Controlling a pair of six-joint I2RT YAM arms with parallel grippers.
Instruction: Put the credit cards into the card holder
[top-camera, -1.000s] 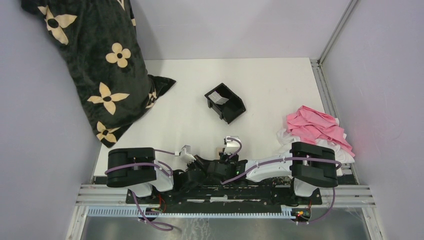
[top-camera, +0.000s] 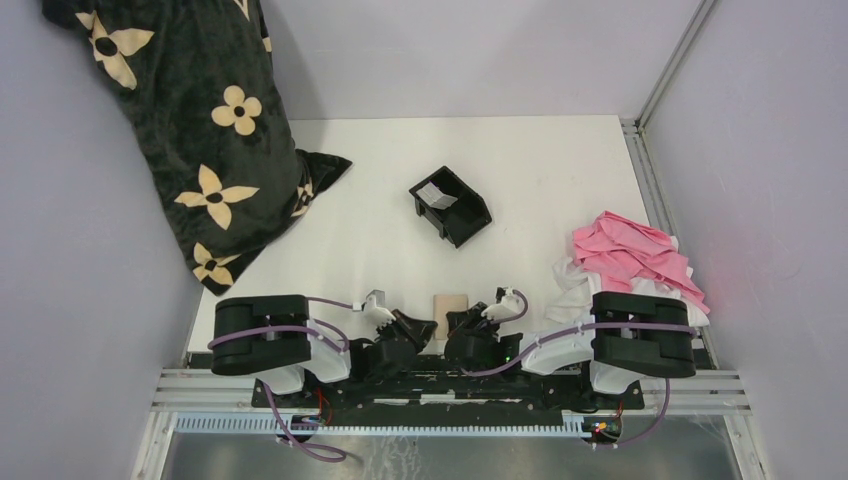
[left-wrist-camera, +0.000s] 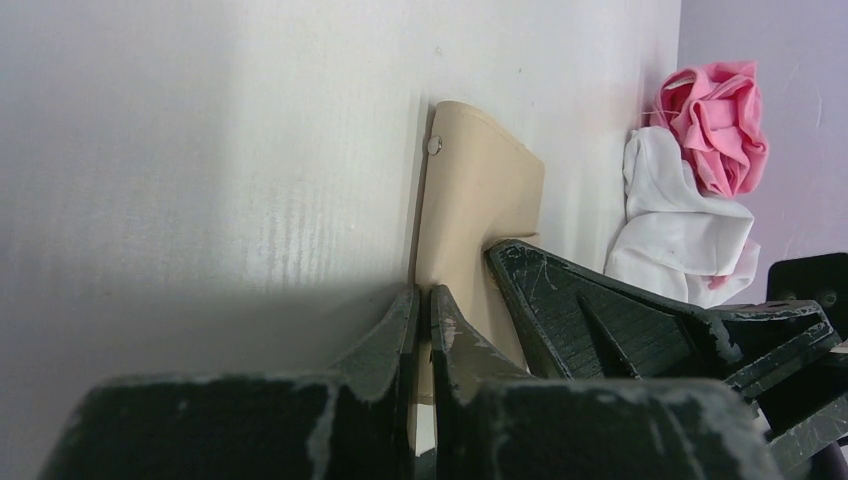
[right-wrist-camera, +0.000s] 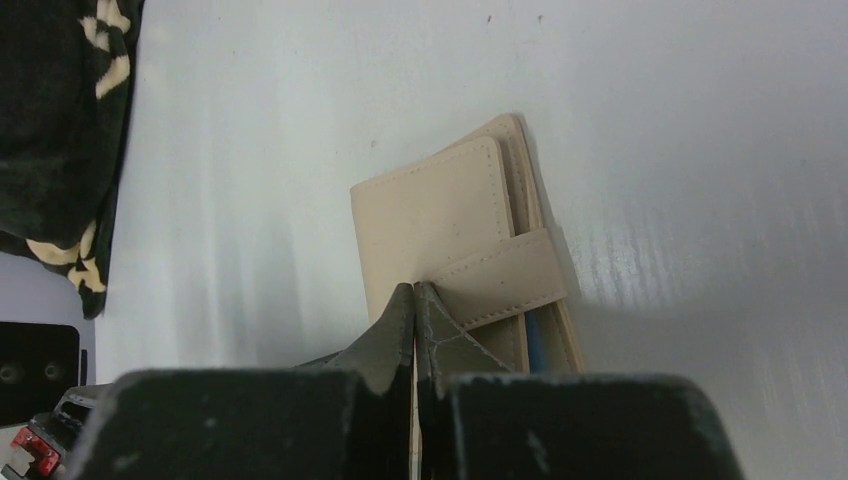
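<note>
A beige card holder (top-camera: 450, 303) lies at the table's front middle, between my grippers. My left gripper (top-camera: 428, 329) is at its left side; in the left wrist view its fingertips (left-wrist-camera: 441, 310) meet at the holder's edge (left-wrist-camera: 465, 180), and whether they pinch it is hard to tell. My right gripper (top-camera: 458, 320) is at the right side; in the right wrist view it is shut at the holder's strap (right-wrist-camera: 500, 275), with nothing clearly between its fingers. A blue sliver (right-wrist-camera: 535, 340) shows inside the holder.
A black open box (top-camera: 465, 215) with a pale item inside stands at the middle back. A dark flowered cloth (top-camera: 220, 170) covers the left side; pink cloth (top-camera: 625, 250) and white cloth (left-wrist-camera: 670, 240) lie at the right. The table (top-camera: 540, 160) is otherwise clear.
My right gripper has moved rightward, uncovering more of the beige holder. The left gripper has shifted very little.
</note>
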